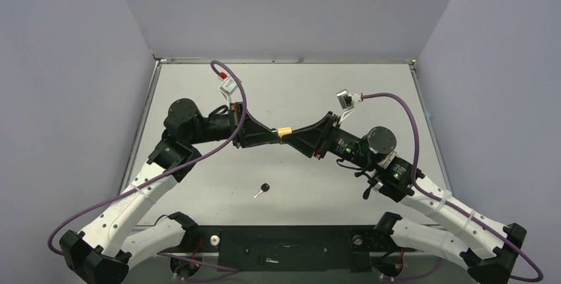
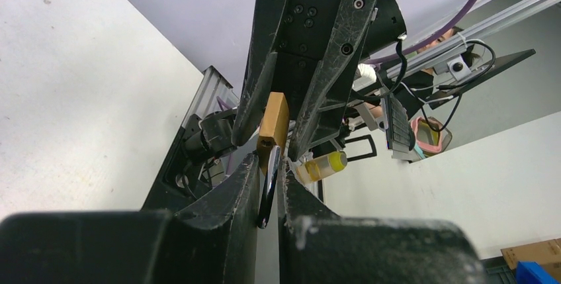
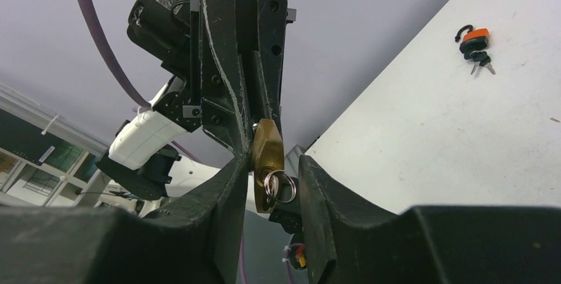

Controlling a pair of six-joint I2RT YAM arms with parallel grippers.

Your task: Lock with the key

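A brass padlock (image 1: 284,130) hangs in the air where my two grippers meet. My left gripper is shut on its silver shackle (image 2: 270,188), which shows between the fingertips. The brass body (image 2: 274,122) extends toward the right gripper. My right gripper stands part open, with a finger on each side of the body's near end. Thin metal rings (image 3: 278,185) hang at that end; any key blade there is hidden. In the top view a dark-headed key (image 1: 262,190) rests on the white table.
An orange-and-black item with keys (image 3: 475,40) lies on the table in the right wrist view. The white table (image 1: 331,198) is mostly bare below the arms. Purple cables (image 1: 192,163) loop over both arms, and pale walls enclose the sides and back.
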